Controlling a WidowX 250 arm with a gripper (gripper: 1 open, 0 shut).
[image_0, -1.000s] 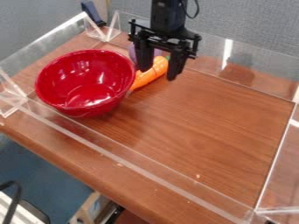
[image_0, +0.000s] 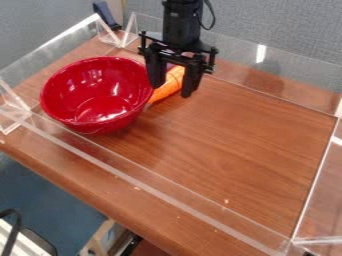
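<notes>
My black gripper (image_0: 173, 78) hangs over the back middle of the table, its two fingers parted and pointing down around the area of an orange carrot-like object (image_0: 166, 87). That object lies on the table just right of a large glossy red bowl (image_0: 96, 92), partly hidden behind the gripper. Whether anything is between the fingertips, I cannot tell from this view.
Clear acrylic walls border the wooden table (image_0: 241, 150). The right and front middle of the tabletop are bare. A grey textured wall stands behind.
The gripper has moved slightly left and down toward the orange object, which now shows less behind it. The bowl has not moved.
</notes>
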